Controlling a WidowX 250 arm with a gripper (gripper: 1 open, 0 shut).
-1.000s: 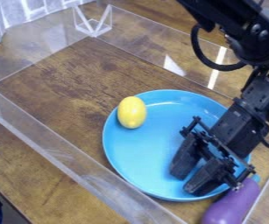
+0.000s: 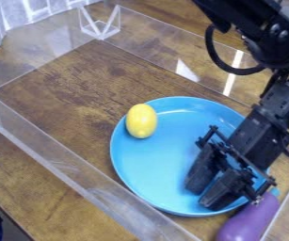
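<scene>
My black gripper (image 2: 219, 170) reaches down from the right into a blue plate (image 2: 153, 165), at its right side. The fingers sit low over the plate among dark shapes; whether anything is between them is hard to tell. A yellow egg-shaped object (image 2: 141, 120) lies on the plate's upper left, apart from the gripper.
A purple object (image 2: 245, 222) lies outside the plate at the bottom right. Clear plastic walls cross the left and top of the wooden surface (image 2: 72, 89), which is bare left of the plate.
The gripper's fingers have shifted slightly within the right part of the plate. The yellow and purple objects look unmoved.
</scene>
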